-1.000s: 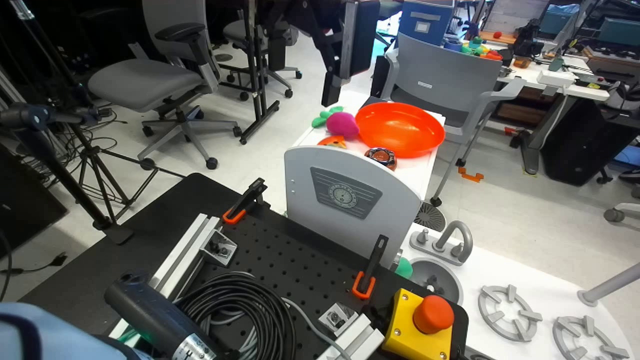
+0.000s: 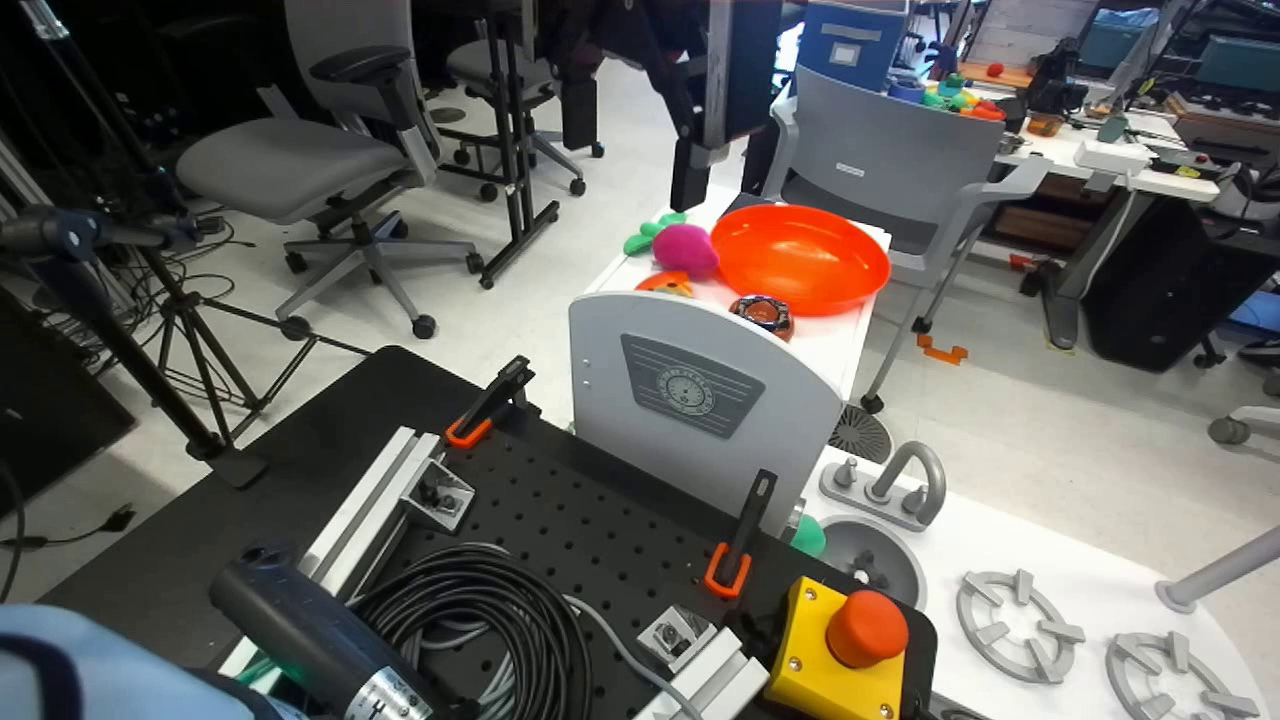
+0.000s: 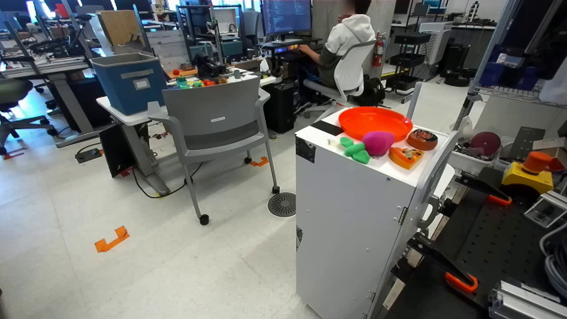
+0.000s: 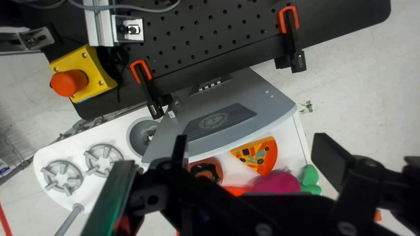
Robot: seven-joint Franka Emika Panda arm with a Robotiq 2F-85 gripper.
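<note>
My gripper (image 2: 636, 146) hangs above the far end of the white counter, its two dark fingers wide apart and nothing between them. Below it, in exterior view 2, an orange-red plate (image 3: 374, 123) rests on the counter top. Beside the plate lie a magenta toy with rounded sides (image 3: 378, 143), green toy pieces (image 3: 356, 150), a pizza slice toy (image 4: 258, 155) and a round brown-orange toy (image 3: 422, 139). The wrist view has the black gripper body covering most of the plate.
A grey upright panel (image 2: 708, 396) separates these toys from the black perforated table (image 2: 546, 516). The sink (image 2: 870, 558) and burners (image 2: 1020, 626) occupy the counter's other side. Clamps (image 2: 744, 534) and a yellow emergency-stop box (image 2: 816, 654) stand near the table edge.
In exterior view 1, my open gripper has shifted slightly to the right. The plate and toys lie where they were.
</note>
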